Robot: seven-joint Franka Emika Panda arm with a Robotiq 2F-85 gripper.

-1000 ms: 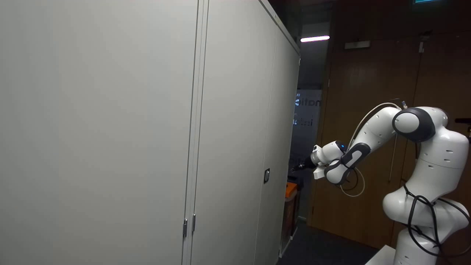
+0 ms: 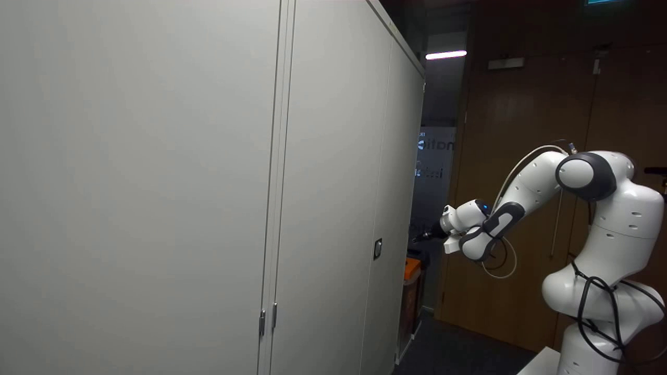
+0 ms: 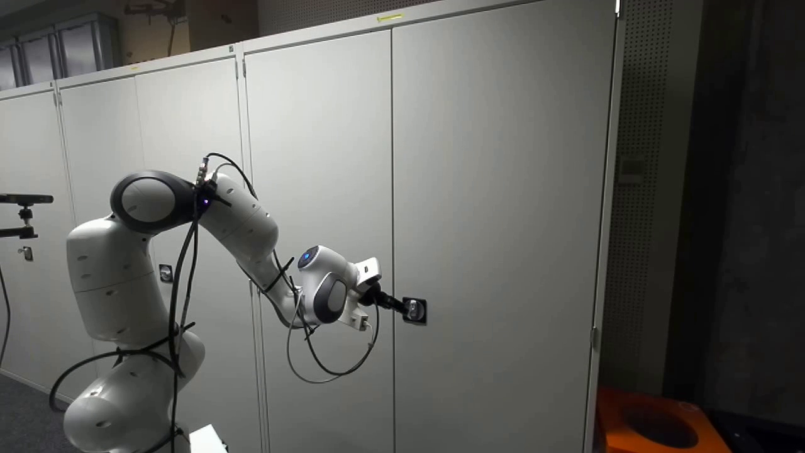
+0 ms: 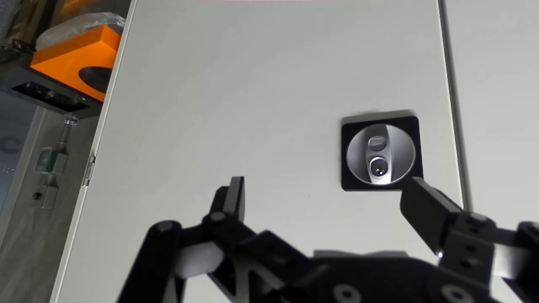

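Observation:
A round silver latch handle [image 4: 381, 154] in a square black plate sits on the cabinet door [image 4: 262, 101], close to the seam between two doors. My gripper stands open in front of the door, its black fingers spread wide with nothing between them. In the wrist view the handle appears just above the right finger [image 4: 427, 207]. Exterior view 1 shows a clear gap between the gripper [image 2: 415, 239] and the shut door with its handle [image 2: 378, 249]. In exterior view 2 the gripper [image 3: 404, 306] overlaps the handle [image 3: 415, 310].
Along the wall runs a row of tall grey cabinets [image 3: 317, 151], all shut. An orange-topped bin [image 3: 626, 419] stands past the cabinet's far end. Cables [image 3: 351, 369] hang in loops below the wrist. Between arm and door the space is free.

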